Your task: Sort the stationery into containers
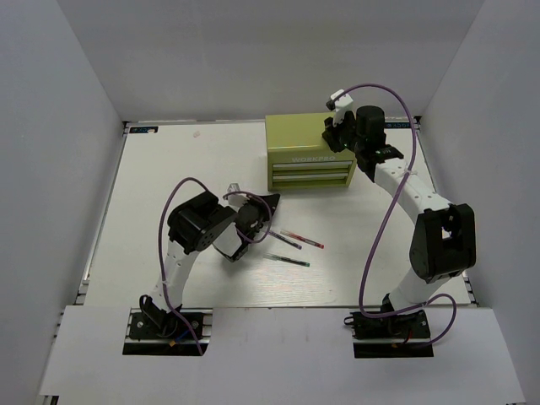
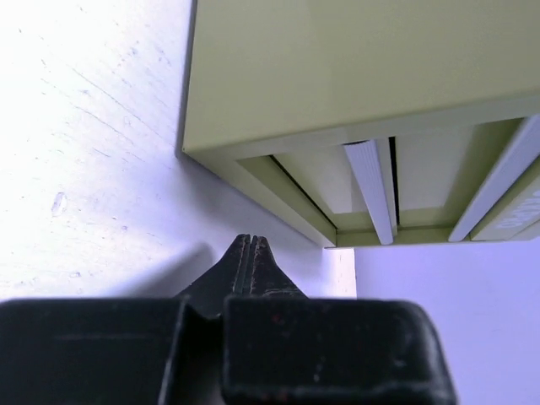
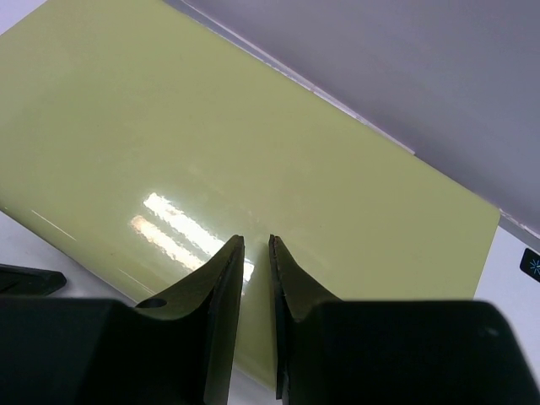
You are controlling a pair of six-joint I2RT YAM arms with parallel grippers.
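Observation:
The olive-green drawer box marked WORKPRO stands at the back, its two drawers one above the other. In the left wrist view, a pale drawer edge lies right of and apart from my left gripper, which is shut with nothing between its fingers. My right gripper is slightly open over the box's top, with nothing seen between its fingers. On the table, right of the left arm, lie a red pen, a dark blue pen and a green pen.
The left arm covers part of the table beside the pens and may hide other items. Clear table extends left of the box. The right arm reaches in over the box's right side.

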